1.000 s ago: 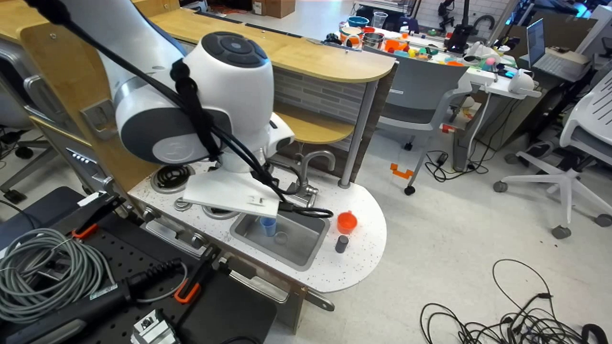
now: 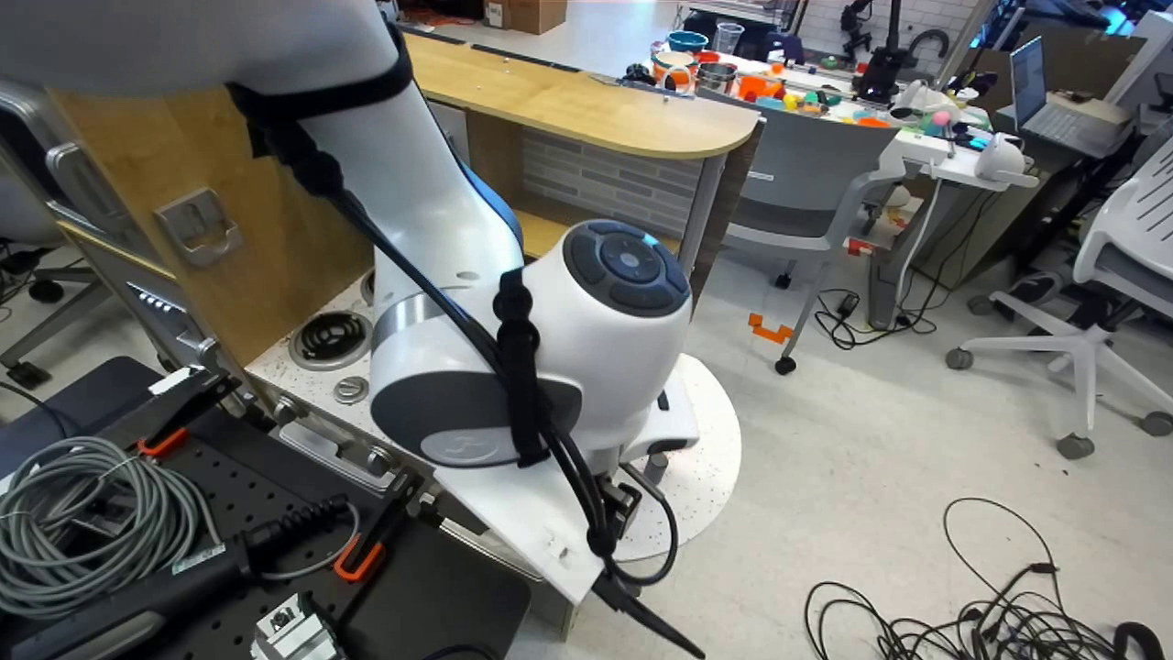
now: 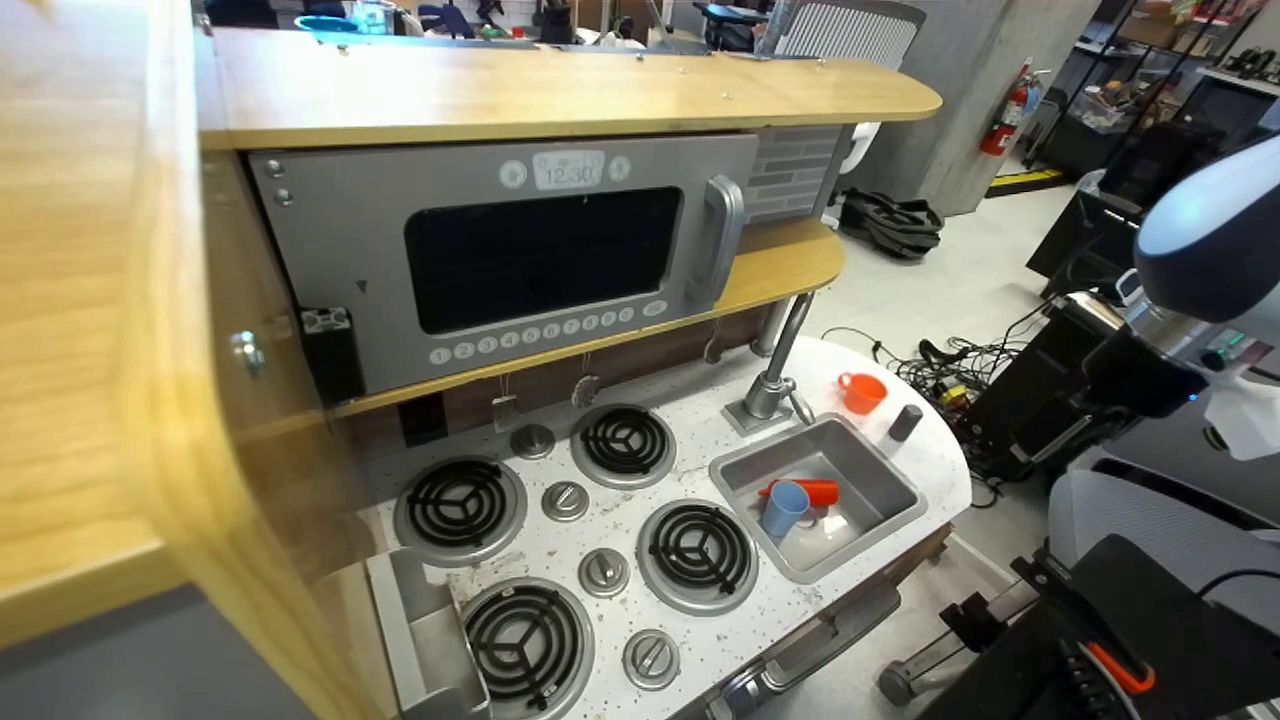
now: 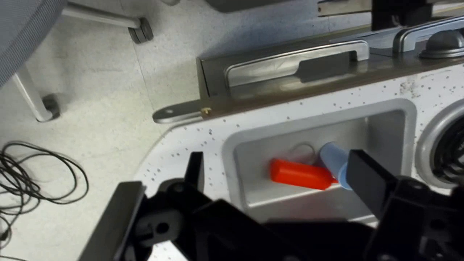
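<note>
In the wrist view my gripper stands open above the counter and sink, its fingers [image 4: 369, 182] wide apart with nothing held. A red bottle-shaped object [image 4: 300, 174] lies on its side in the grey sink [image 4: 245, 137]. Against its end leans a light-blue cup [image 4: 333, 157], partly behind one finger. The second exterior view shows the blue cup [image 3: 785, 509] and red object [image 3: 821, 492] together in the sink, with an orange-red cup [image 3: 863, 392] and small dark cylinder [image 3: 906, 422] on the counter beyond. My arm [image 2: 594, 352] hides the sink in the first exterior view.
The faucet [image 3: 774, 390] rises behind the sink, below a wooden shelf [image 3: 786, 258]. Several burners, among them a near one [image 3: 696, 556], occupy the other counter side. Drawer handles [image 4: 295, 61] stick out along the front edge. Open floor lies past the rounded end.
In the first exterior view, my arm has moved right and lower. It now covers the sink and the orange-red cup, which showed there a second ago.
</note>
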